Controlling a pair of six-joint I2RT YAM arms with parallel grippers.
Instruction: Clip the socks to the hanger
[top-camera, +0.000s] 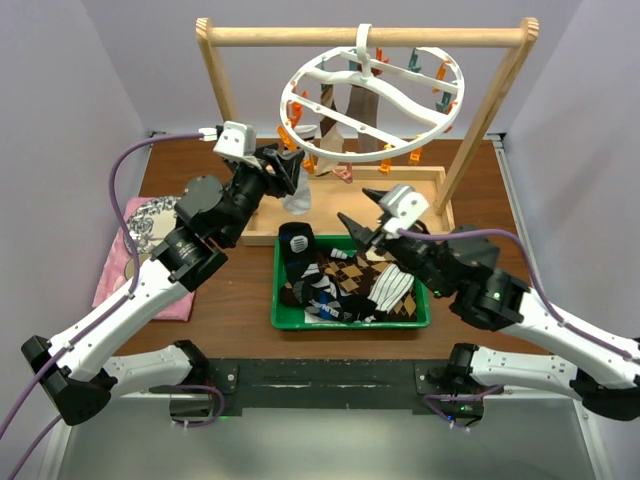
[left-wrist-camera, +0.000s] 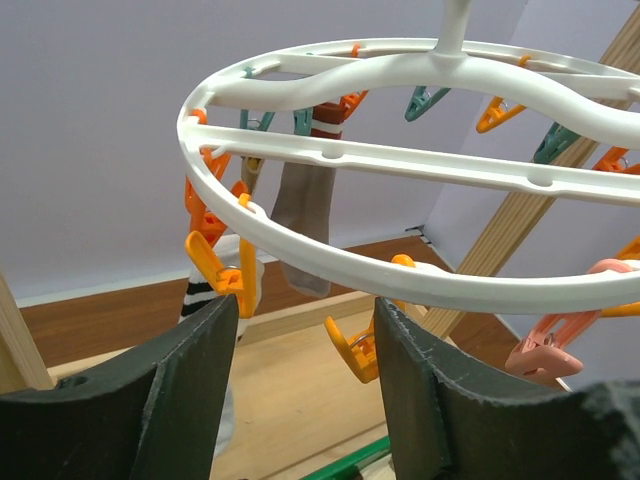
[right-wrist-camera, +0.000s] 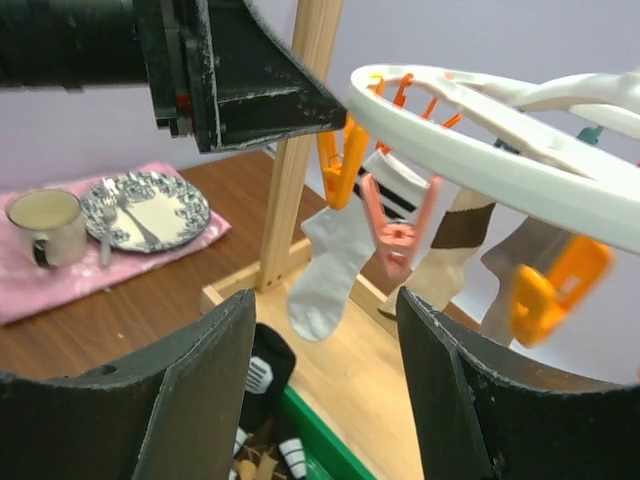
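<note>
A white round hanger (top-camera: 370, 140) with coloured clips hangs from a wooden frame. Socks dangle from its clips: a grey sock (left-wrist-camera: 303, 210), a patterned sock (right-wrist-camera: 460, 230) and a white-and-black sock (right-wrist-camera: 325, 260). My left gripper stands open just below the rim, near a yellow clip (left-wrist-camera: 238, 285), with nothing visible between its fingers. My right gripper is open and empty, right of and below the hanger in the top view, facing a pink clip (right-wrist-camera: 400, 240) and a blurred orange clip (right-wrist-camera: 540, 300).
A green bin (top-camera: 350, 322) of loose socks lies below the hanger, before a wooden tray (top-camera: 435, 190). A pink cloth with a plate (right-wrist-camera: 160, 215) and a mug (right-wrist-camera: 45, 230) is at the left. Walls border both sides.
</note>
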